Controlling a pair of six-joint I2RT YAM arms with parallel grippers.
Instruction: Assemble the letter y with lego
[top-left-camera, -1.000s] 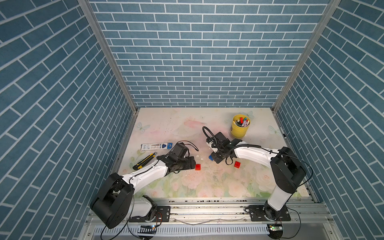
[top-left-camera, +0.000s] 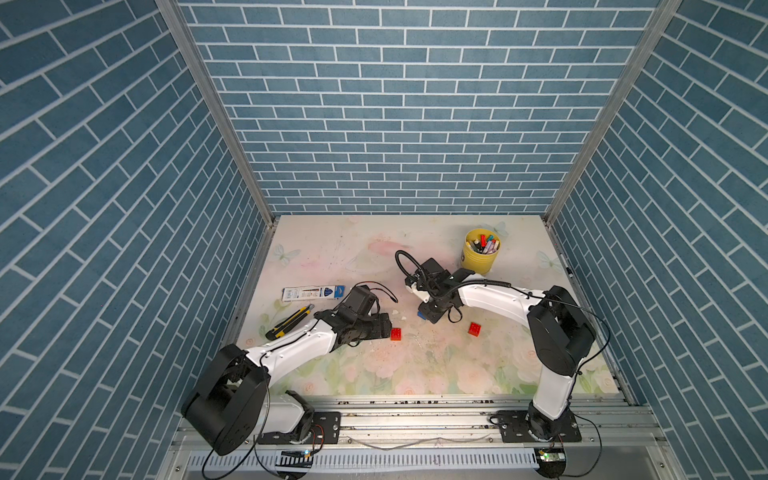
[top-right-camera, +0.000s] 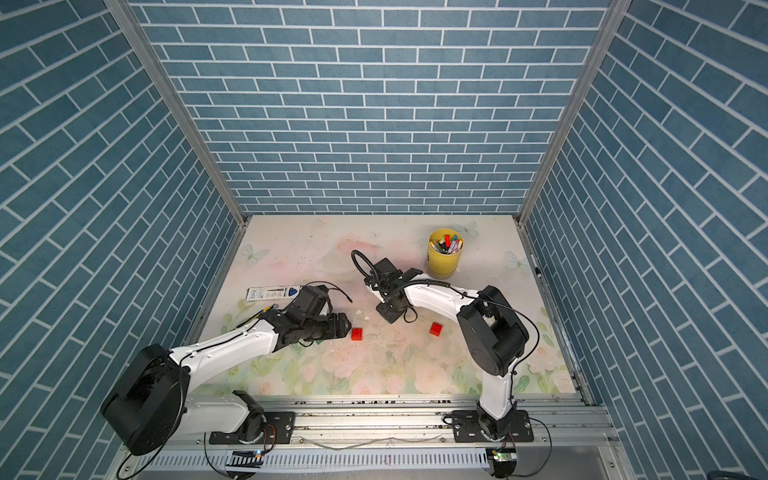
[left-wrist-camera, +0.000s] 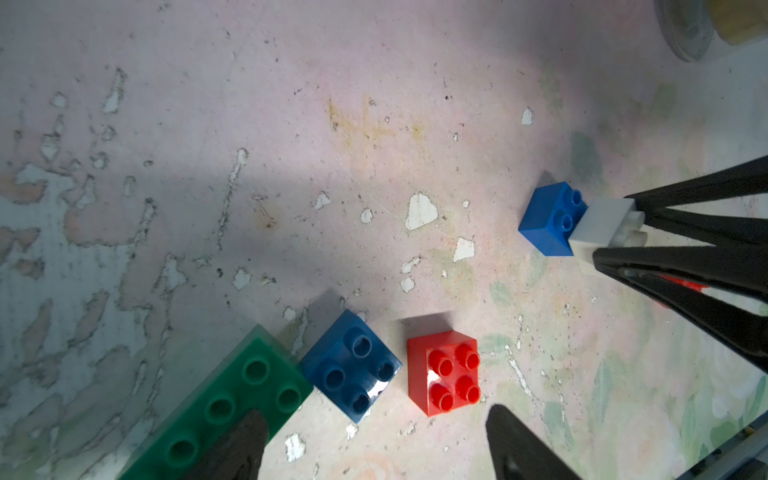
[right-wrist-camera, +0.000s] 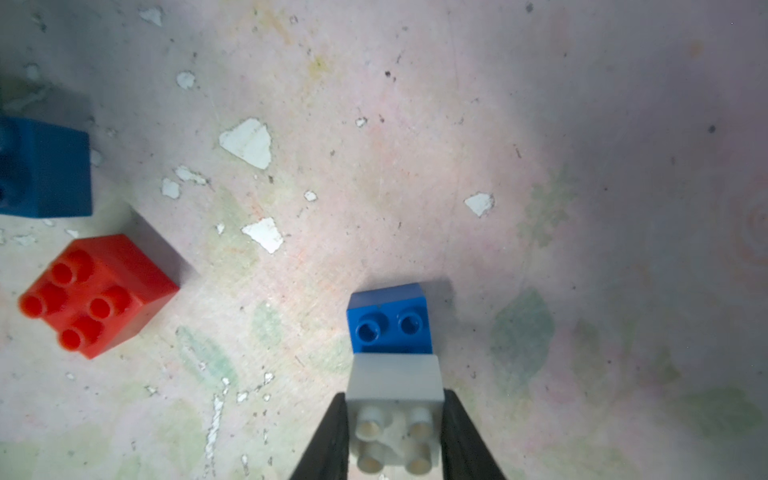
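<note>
In the right wrist view, my right gripper is shut on a white brick (right-wrist-camera: 396, 380), its studs facing the camera. Part of a blue brick (right-wrist-camera: 389, 321) shows right beside the white one, two of its studs visible; whether they touch I cannot tell. My left gripper is open above the table, nothing between its fingers. Ahead of it in the left wrist view lie a red brick (left-wrist-camera: 443, 373), a second blue brick (left-wrist-camera: 352, 366) and a long green brick (left-wrist-camera: 216, 408), the green and blue close together. Another red brick (top-left-camera: 474, 329) lies below the right forearm.
A yellow bucket of markers (top-left-camera: 481, 252) stands at the back right. At the left lie a flat white box (top-left-camera: 312, 293) and a yellow-black cutter (top-left-camera: 289, 321). The back middle and front middle of the table are bare.
My right gripper has moved a little to the left and back, the white brick end staying near the blue brick. The left arm and the red bricks have not moved.
</note>
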